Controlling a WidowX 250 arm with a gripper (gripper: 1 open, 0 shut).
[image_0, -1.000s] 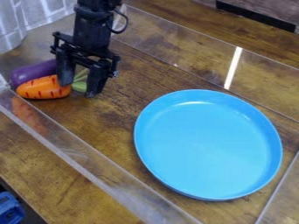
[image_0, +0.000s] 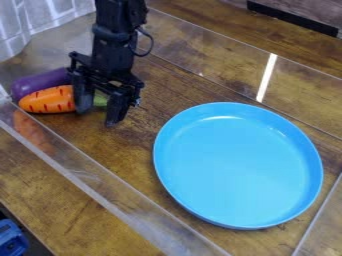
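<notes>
The black gripper (image_0: 107, 97) hangs low at the upper left, its fingers down among the vegetables. An orange carrot (image_0: 48, 99) lies left of it, with a purple toy (image_0: 38, 80), perhaps an eggplant, behind. A green item (image_0: 130, 100) is partly hidden by the gripper. Whether the fingers are shut on anything cannot be made out.
A large blue plate (image_0: 238, 161) fills the right of the wooden table. A clear strip runs along the lower left, with a blue object (image_0: 11, 240) at the corner. Bare wood lies at the back right and in the middle foreground.
The gripper has moved slightly lower, onto the vegetables, and now hides more of the green item.
</notes>
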